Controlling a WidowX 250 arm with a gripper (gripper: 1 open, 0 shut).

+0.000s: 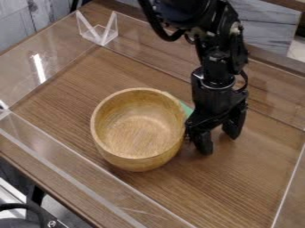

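My black gripper (212,134) is low over the wooden table, just right of a wooden bowl (127,114). A pale green object (179,101) lies behind the bowl's right rim, partly hidden by the bowl and gripper. The fingers are dark and overlap, so whether they are open or hold anything is unclear.
The table (66,80) is mostly clear to the left and at the front right. A clear plastic holder (98,25) stands at the back left. Transparent side walls edge the table.
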